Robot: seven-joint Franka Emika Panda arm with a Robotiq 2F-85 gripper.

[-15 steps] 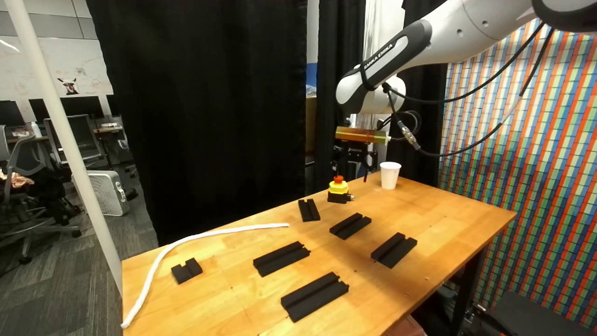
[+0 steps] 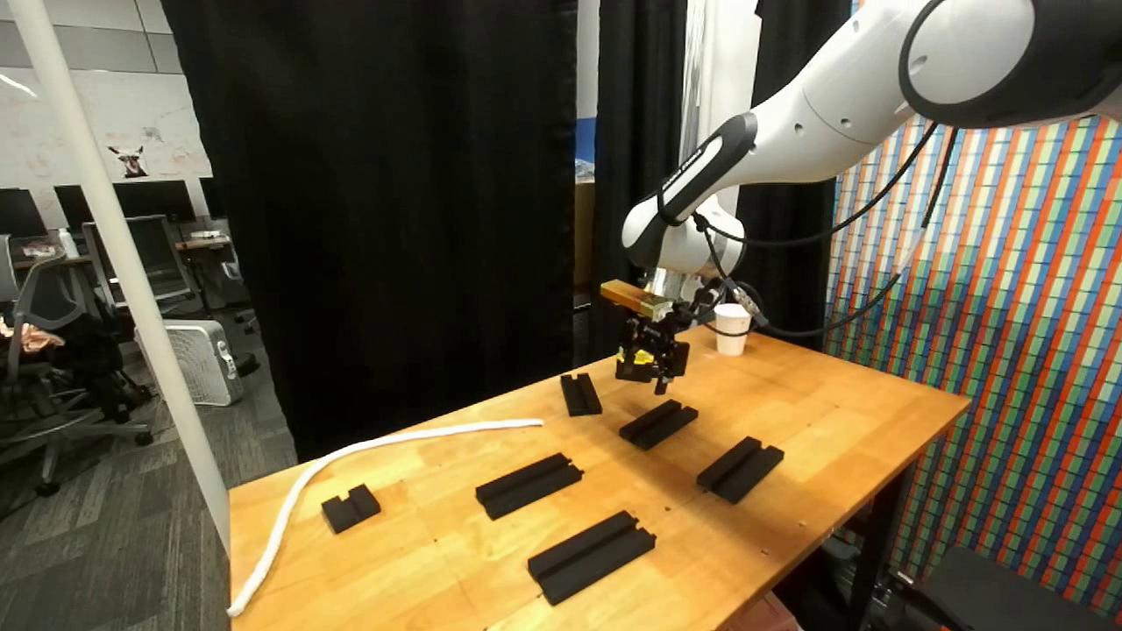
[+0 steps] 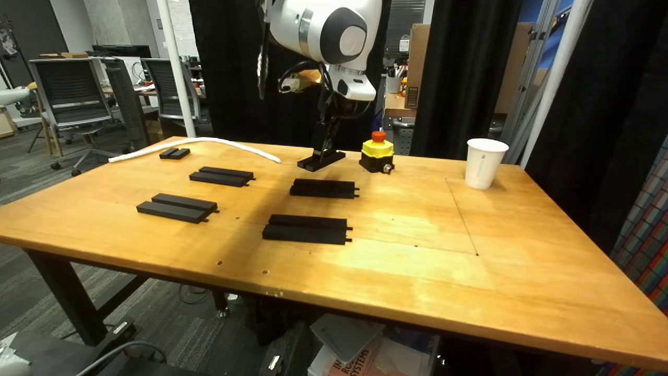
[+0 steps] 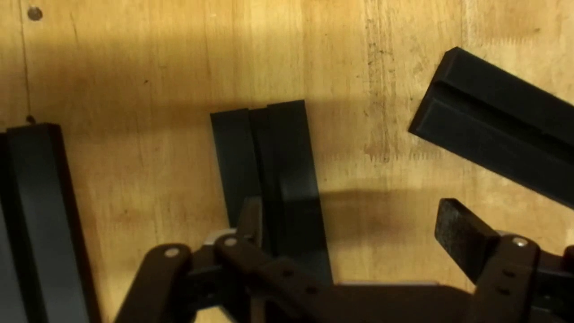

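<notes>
My gripper is open, its two fingers wide apart with nothing held between them. In the wrist view a black grooved block (image 4: 290,161) lies below, partly hidden by the left finger (image 4: 250,220); bare wood shows between the fingers. A second such block (image 4: 500,124) slants at the right, and a third (image 4: 43,215) is cut off at the left edge. Exterior view 1 has the gripper (image 2: 654,368) low over the table's far side, near one grooved block (image 2: 658,424) and another (image 2: 581,394). Whether it touches anything is unclear.
A white rope (image 2: 358,447) curves along the back left, past a small notched block (image 2: 350,508). The yellow-and-red button (image 3: 377,153) and a paper cup (image 3: 485,164) stand toward the back. The table's front right (image 3: 532,275) is clear.
My gripper has come down toward the table and turned, shifting slightly left in exterior view 1. It now covers much of the button there. The blocks and rope have stayed put.
</notes>
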